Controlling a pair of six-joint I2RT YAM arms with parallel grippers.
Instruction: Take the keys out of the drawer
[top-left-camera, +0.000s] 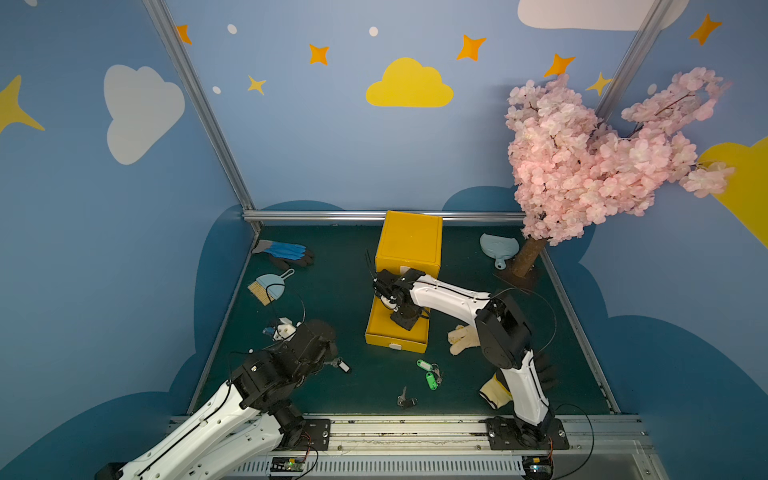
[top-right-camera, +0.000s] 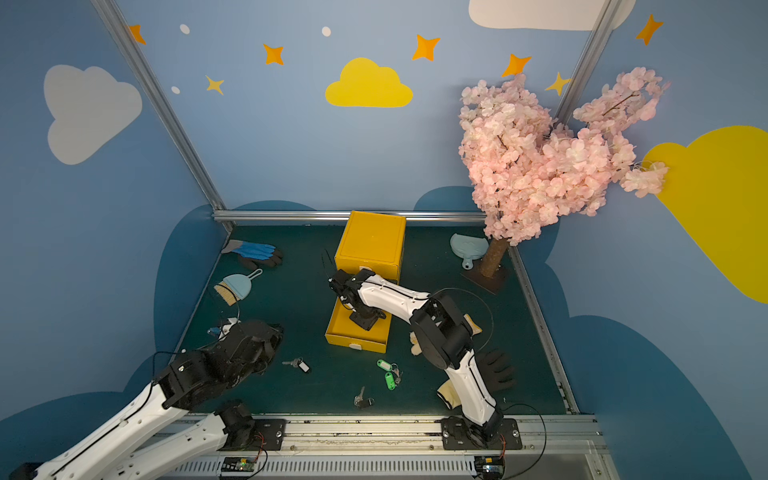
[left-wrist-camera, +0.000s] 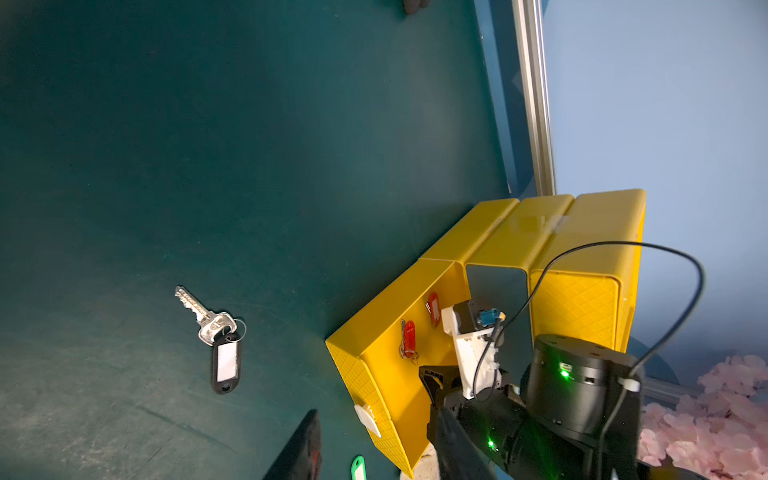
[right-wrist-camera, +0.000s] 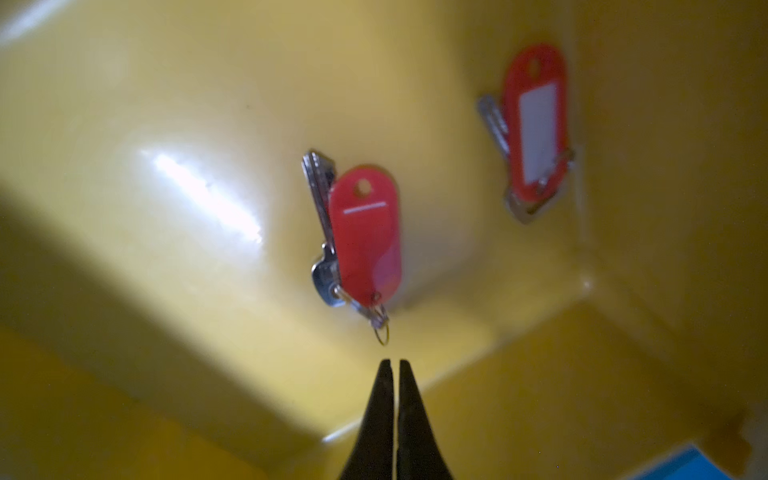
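Note:
Two red-tagged keys lie on the floor of the yellow drawer (left-wrist-camera: 416, 416). In the right wrist view the nearer red-tagged key (right-wrist-camera: 365, 236) sits just beyond the tips of my right gripper, its ring a little ahead of them. The other red-tagged key (right-wrist-camera: 537, 128) rests farther off, beside a drawer wall. My right gripper is shut, with nothing held between its fingers. My left gripper is open and empty, its fingers spread at the bottom of the left wrist view, away from the drawer.
On the green table lie a black-tagged key (left-wrist-camera: 226, 364), green-tagged keys (top-right-camera: 390, 380) and another key (top-right-camera: 362, 397). A yellow drawer box (top-left-camera: 409, 240) stands behind the drawer. Gloves (top-left-camera: 464, 339) lie to its right, a brush (top-left-camera: 268, 286) to its left.

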